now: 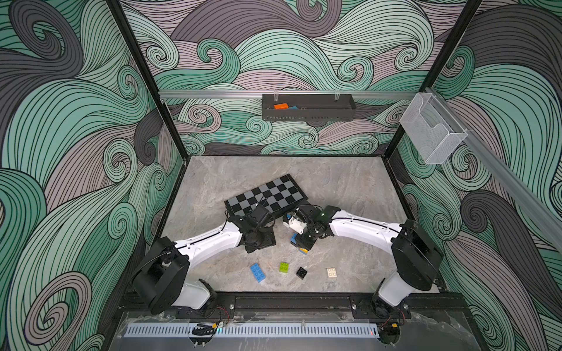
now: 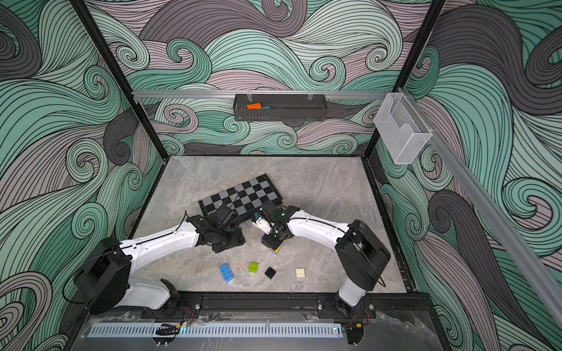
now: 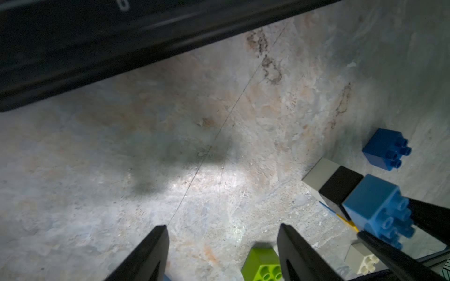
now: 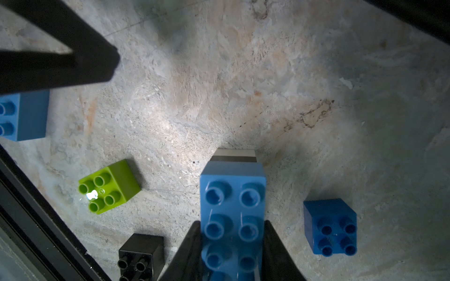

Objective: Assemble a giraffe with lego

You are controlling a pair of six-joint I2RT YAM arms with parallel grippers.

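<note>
My right gripper is shut on a blue long brick [image 4: 233, 187], studs up. Beneath that brick the left wrist view shows a black brick [image 3: 340, 188] and a white brick [image 3: 320, 177], with bits of blue and yellow lower down. My left gripper stands open above bare table, left of the held stack, nothing between its fingers. On the table lie a green brick [image 4: 110, 187], a black loose brick [image 4: 143, 257], a dark blue brick [image 4: 330, 228], a blue loose brick [image 1: 257, 272] and a cream brick [image 1: 331, 272].
Behind the grippers lies a black and grey checkered board [image 1: 266, 196]. A dark bin [image 1: 308, 111] holding an orange piece hangs on the rear rail, and a white mesh basket [image 1: 433, 128] hangs at the right. Both table sides are clear.
</note>
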